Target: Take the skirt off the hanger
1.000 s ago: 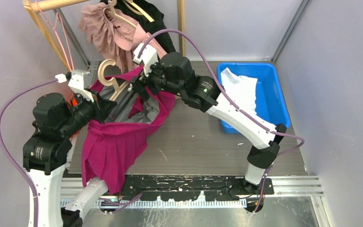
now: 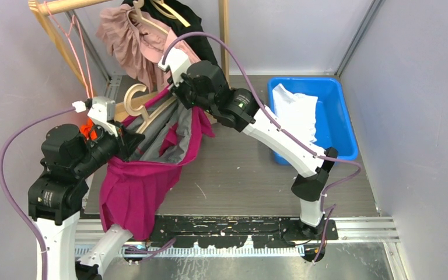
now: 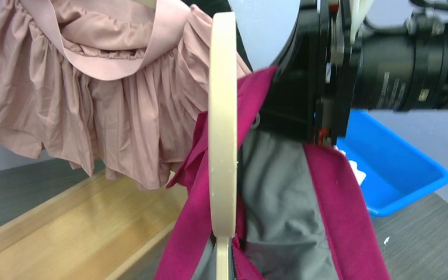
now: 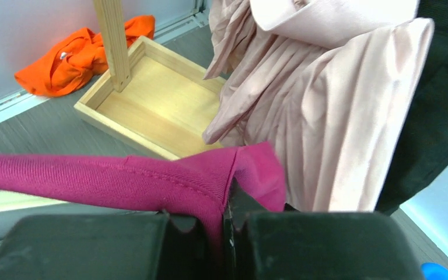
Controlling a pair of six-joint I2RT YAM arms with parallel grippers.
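Observation:
A magenta skirt (image 2: 129, 192) with a grey lining hangs around a pale wooden hanger (image 2: 129, 100), its waist opening spread wide. In the top view my left gripper (image 2: 134, 140) is shut on the hanger near the base of its hook. Seen from the left wrist, the hanger (image 3: 223, 125) stands upright in the middle, and that gripper's fingers do not show. My right gripper is shut on the skirt's far waistband (image 4: 163, 178); a fold of the cloth sticks out past the fingers (image 4: 303, 245). The hanger's far arm lies within the opening, partly hidden by the right gripper.
Behind the skirt, a pink skirt (image 2: 151, 44) and a black garment (image 2: 201, 44) hang from the wooden rack (image 2: 64, 6). A blue bin (image 2: 332, 122) holding white cloth stands at right. Orange cloth (image 4: 73, 64) lies beside the rack base. Floor between skirt and bin is clear.
The opening looks more stretched. The hanger has shifted slightly right and downward with my left gripper.

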